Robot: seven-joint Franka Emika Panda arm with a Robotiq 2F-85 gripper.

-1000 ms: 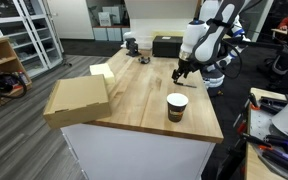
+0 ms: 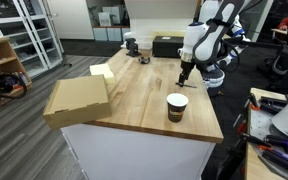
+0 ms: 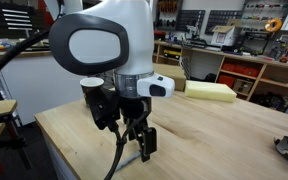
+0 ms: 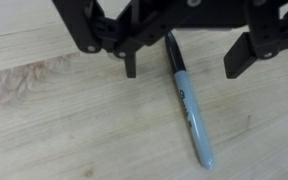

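A grey-blue marker with a black cap point(image 4: 192, 112) lies on the wooden tabletop, running between my gripper's fingers in the wrist view. My gripper is open, one finger on each side of the marker with clear gaps to both. In exterior view 2 the marker point(image 3: 126, 163) shows on the table just below the gripper point(image 3: 134, 146). Exterior view 1 has the white arm reaching down at the far right of the table, the gripper point(image 2: 185, 77) low over the surface. Whether the fingertips touch the wood cannot be told.
A white cup with a dark band point(image 2: 176, 106) stands near the table's front right. An open cardboard box point(image 2: 77, 100) occupies the left edge, with a pale yellow block point(image 2: 103, 73) behind it. Bare wood point(image 2: 139, 95) lies between box and cup.
In exterior view 1 the arm and gripper have shifted slightly right, over the marker. The cup, the box and the marker look unmoved.
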